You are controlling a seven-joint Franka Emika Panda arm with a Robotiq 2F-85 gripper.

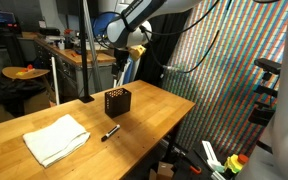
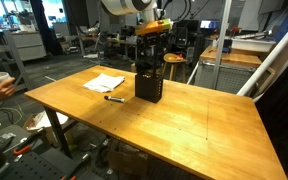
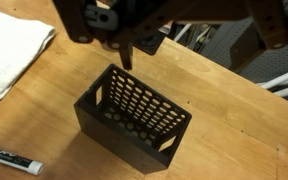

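Observation:
A black perforated basket (image 1: 117,103) stands upright on the wooden table. The wrist view looks down into the basket (image 3: 124,145), and nothing shows inside it. My gripper is open above the table, with its fingers apart and nothing between them. In exterior view 1 the gripper (image 1: 118,78) hangs just above and behind the basket, apart from it. A dark marker with a white label (image 3: 11,158) lies on the table in front of the basket. A folded white cloth (image 1: 57,140) rests to the left of the marker.
Bare tabletop (image 2: 219,125) stretches out on the basket's other side from the cloth. A brown cardboard box (image 2: 129,158) sits on the floor below the table. An orange stool (image 1: 31,73) stands behind the table.

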